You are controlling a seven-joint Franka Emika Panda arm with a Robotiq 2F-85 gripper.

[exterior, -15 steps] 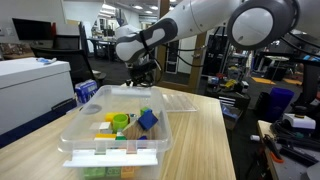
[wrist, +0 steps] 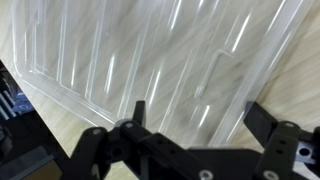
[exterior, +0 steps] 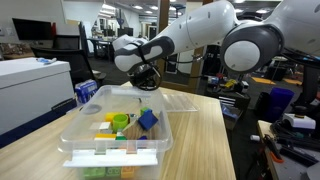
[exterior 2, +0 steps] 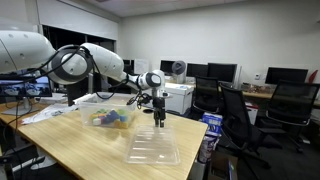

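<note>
A clear plastic lid (exterior 2: 152, 148) lies flat on the table, its ribbed surface filling much of the wrist view. Low over its far edge in exterior view 2 is my gripper (exterior 2: 159, 118). The black fingers (wrist: 258, 118) stand apart in the wrist view, so the gripper is open. Between them lies one raised edge of the lid (wrist: 215, 110); no grip on it shows. A clear bin (exterior: 84, 122) with several coloured blocks inside, among them a blue block (exterior: 148, 119) and a green block (exterior: 120, 122), stands uncovered beside the lid.
A blue-and-white tub (exterior: 86, 91) stands behind the bin. Bare wooden table (exterior 2: 85, 152) lies in front of the bin and lid. Office chairs (exterior 2: 240, 120) stand beyond the table's edge.
My arm has come down and slightly to the right in exterior view 1, bringing the gripper lower beyond the bin. Bin and blocks have stayed in place.
</note>
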